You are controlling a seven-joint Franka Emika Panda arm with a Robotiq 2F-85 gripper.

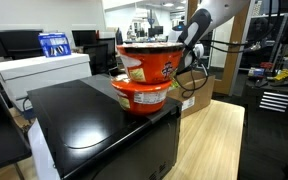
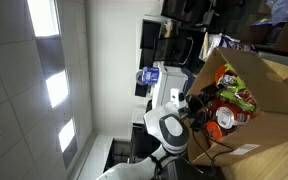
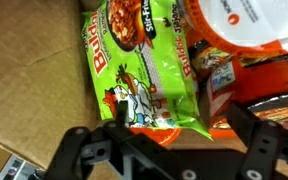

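A green noodle packet (image 3: 149, 75) with red lettering lies in the cardboard box (image 3: 29, 65), filling the middle of the wrist view. My gripper stands open above it, with one dark finger (image 3: 96, 145) at the lower left and the other at the lower right. Part of the packet shows across the gap, but it is not clamped. A white-and-orange cup (image 3: 249, 20) sits at its upper right, and red packaging (image 3: 279, 105) lies beneath. In the second exterior view, my arm (image 2: 164, 125) reaches over the box, with green packets (image 2: 231, 85) inside.
The box walls (image 2: 269, 95) rise around the items and close in on the packet's left side. Two stacked red cups (image 1: 144, 75) stand on a black-topped cabinet (image 1: 84, 115) in the foreground. Bare wooden tabletop (image 1: 214, 140) lies in front of the box.
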